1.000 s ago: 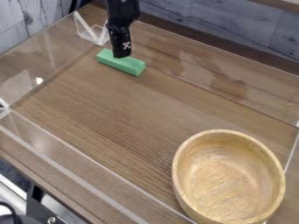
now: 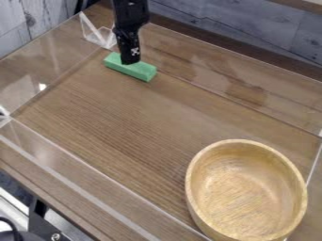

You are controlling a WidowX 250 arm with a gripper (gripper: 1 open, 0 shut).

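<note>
A green rectangular block [image 2: 131, 68] lies on the wooden table toward the back left. Just above it is the dark gripper [image 2: 130, 51] at the end of the black arm, which comes in from the top edge. Whether its fingers are open or shut is too small to tell. A large round tan bowl [image 2: 244, 193] sits at the bottom right.
The wooden table [image 2: 126, 141] is bare through its middle. A pale, translucent item [image 2: 100, 34] stands by the arm at the back left. A grey wall runs along the back right, and the table's left edge drops off at lower left.
</note>
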